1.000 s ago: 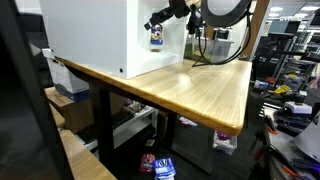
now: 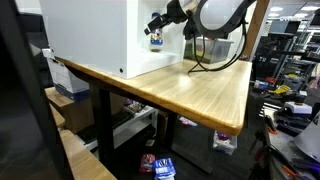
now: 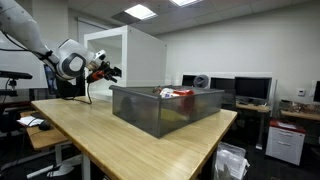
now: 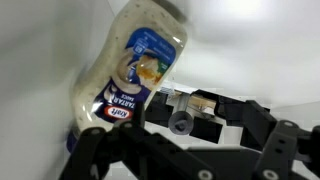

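A cream-coloured squeeze bottle with a blue Kraft sauce label (image 4: 143,65) fills the upper left of the wrist view. In exterior view 1 the bottle (image 2: 156,40) is small, inside the white box, just below the gripper. My gripper is open; its dark fingers show at the lower left and lower right, with no object held between them. The bottle's lower end lies close to the left finger (image 4: 110,150); whether they touch is unclear. Exterior view 2 shows the gripper (image 3: 103,73) at the box's opening, with the bottle hidden.
White box walls (image 2: 97,35) enclose the bottle's side. The wooden tabletop (image 2: 195,92) is clear in front. A grey bin (image 3: 170,108) holding several items stands on the table in exterior view 2. Small packages (image 2: 164,168) lie on the floor.
The arm has shifted slightly down and to the left in exterior view 1, with the gripper moving a little closer to the bottle. The bottle appears to stay in place.
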